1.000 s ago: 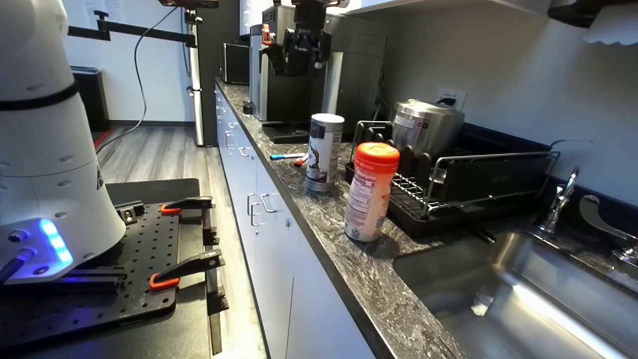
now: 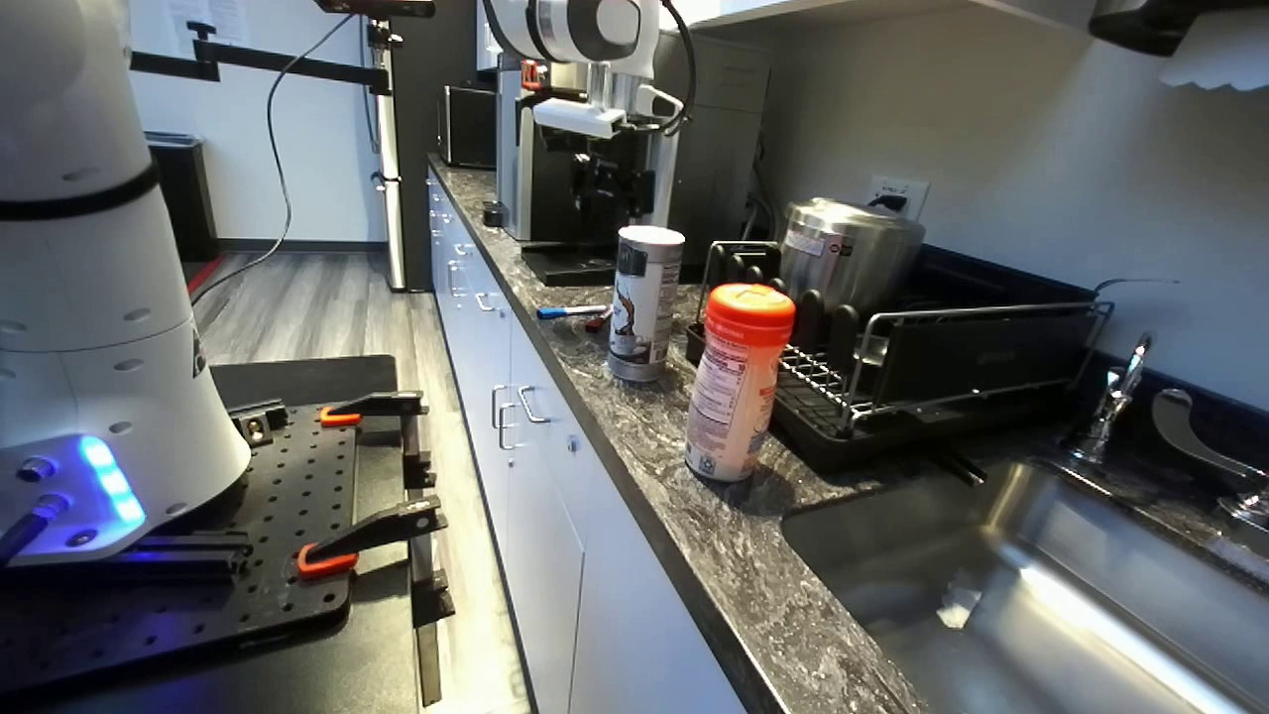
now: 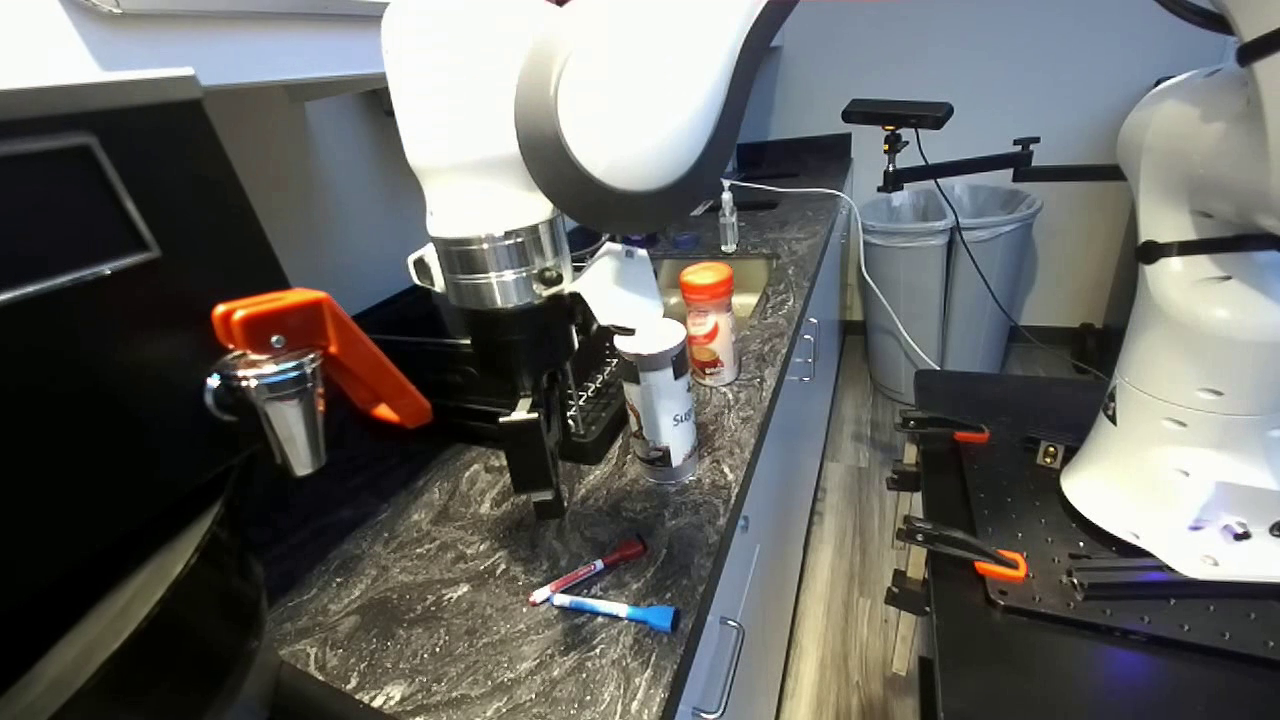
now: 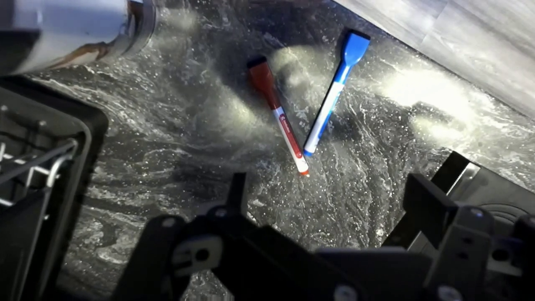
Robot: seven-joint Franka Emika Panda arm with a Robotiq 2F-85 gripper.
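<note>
Two markers lie on the dark stone counter, a red one (image 4: 289, 131) and a blue one (image 4: 331, 103), their tips almost meeting in the wrist view. My gripper is open above the counter, its two fingers wide apart with bare stone between them. Both markers are beyond the fingertips in that view, toward the image top. From exterior view 2, the gripper (image 3: 542, 480) hangs on the dish-rack side of the red marker (image 3: 588, 570) and the blue marker (image 3: 614, 610).
A sugar canister (image 3: 660, 402) stands close to the gripper, with a red-lidded creamer bottle (image 2: 740, 381) behind it. The dish rack (image 2: 952, 357) borders the wall, and the sink (image 2: 1071, 595) lies past it. A coffee machine (image 2: 571, 178) stands at the counter's other end.
In exterior view 1, my gripper has come down toward the counter and shifted slightly right, and more of the arm now shows above it. Canister and bottle stay where they were.
</note>
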